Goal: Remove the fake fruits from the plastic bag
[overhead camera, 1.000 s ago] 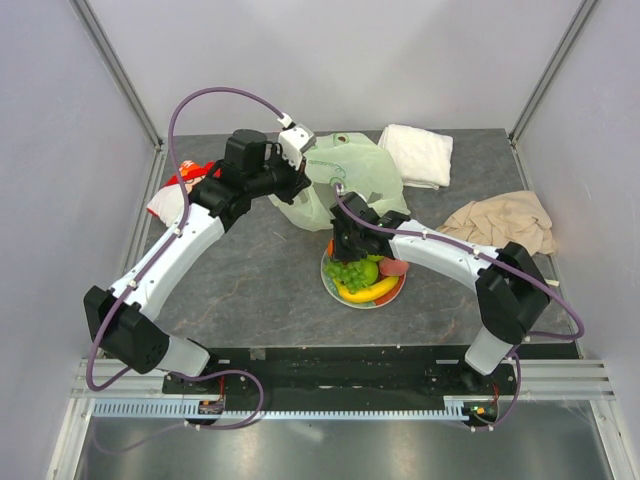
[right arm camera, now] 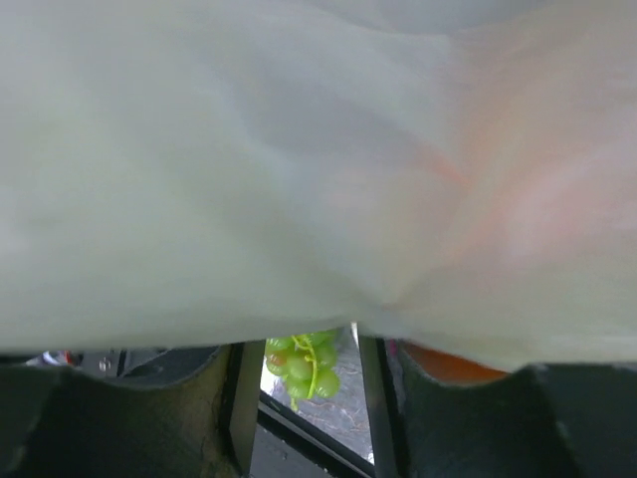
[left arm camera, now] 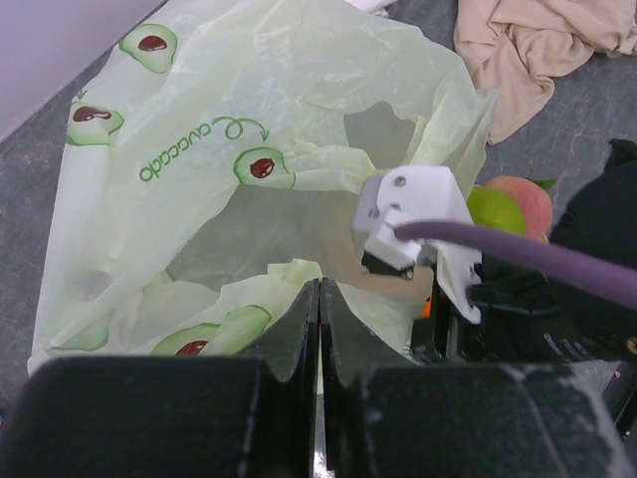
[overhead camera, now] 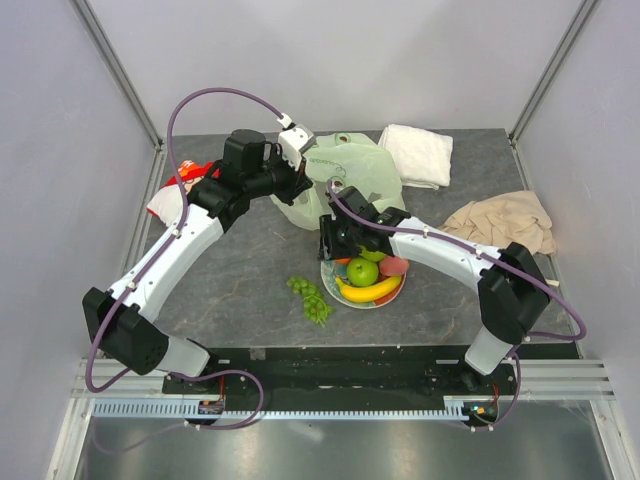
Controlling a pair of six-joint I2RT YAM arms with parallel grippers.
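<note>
The translucent plastic bag (overhead camera: 350, 160) with avocado prints lies open at the back; its hollow looks largely empty in the left wrist view. My left gripper is shut above it, the bag's rim pinched between its fingers. My right gripper (overhead camera: 328, 240) is over the plate (overhead camera: 330, 285), part open, with bag film filling much of its wrist view. The plate holds a banana (overhead camera: 365, 292), green apple (overhead camera: 362, 271), peach (overhead camera: 393, 266) and orange fruit, partly hidden. Green grapes (overhead camera: 310, 298) lie on the table left of the plate, also seen between the right fingers in its wrist view (right arm camera: 304, 368).
A white cloth (overhead camera: 415, 155) is at the back right, a beige cloth (overhead camera: 495, 220) at the right, and a red-and-white item (overhead camera: 170, 195) at the left. The front-left table is clear.
The grapes have left the plate and now lie on the table to its lower left. My right gripper has shifted slightly left; the left arm is unchanged.
</note>
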